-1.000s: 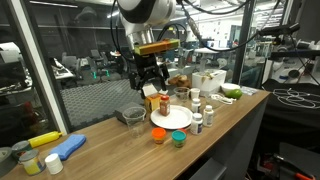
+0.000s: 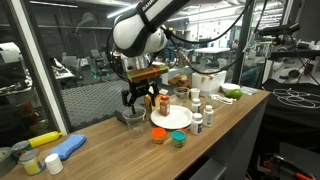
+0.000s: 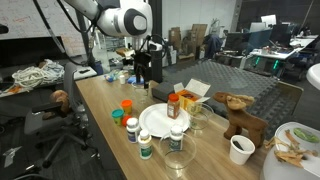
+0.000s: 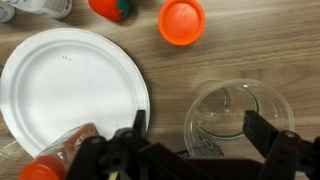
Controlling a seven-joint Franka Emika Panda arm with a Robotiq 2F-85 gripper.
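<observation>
My gripper (image 2: 143,98) is open above the table, with nothing between its fingers. Just below and beside it stands a clear round container (image 2: 134,118); in the wrist view its rim (image 4: 240,82) lies between the fingers and toward the right one. A white plate (image 4: 66,32) shows on the left of that view. A bottle with an orange-red cap (image 2: 164,101) stands by the plate. An orange cup (image 4: 181,21) sits farther up, apart from the clear container.
A teal cup (image 2: 178,139) stands beside the orange one. Several white bottles (image 2: 196,124) line the table's edge past the plate. At the left end are a white cylinder (image 2: 53,163) and a sponge-like roll (image 2: 68,146). Bare wood (image 2: 110,155) lies in front.
In exterior view 1 the arm has come down and leftward, bringing my gripper from over the bottle toward the clear container. The tabletop objects look unmoved.
</observation>
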